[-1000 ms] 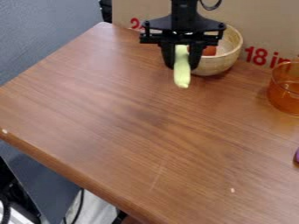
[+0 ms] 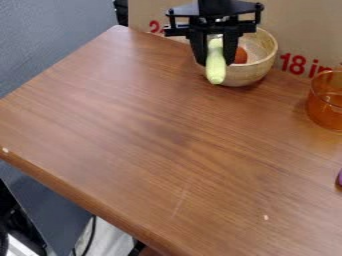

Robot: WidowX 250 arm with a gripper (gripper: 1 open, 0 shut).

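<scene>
My black gripper (image 2: 214, 45) is at the top centre, shut on a pale green, elongated object (image 2: 215, 62) that hangs upright beneath it, in front of a pale bowl (image 2: 259, 62). A red round object (image 2: 239, 55) shows inside the bowl, partly hidden by the gripper. Whether the green object touches the bowl is hard to tell.
An orange translucent container (image 2: 327, 102) stands at the right edge, with a small purple object (image 2: 338, 178) below it, mostly out of view. The wooden table (image 2: 147, 150) is otherwise clear. A cardboard panel (image 2: 305, 30) stands behind.
The gripper has moved up in the view with the green object, toward the bowl, shifting slightly right over the last second.
</scene>
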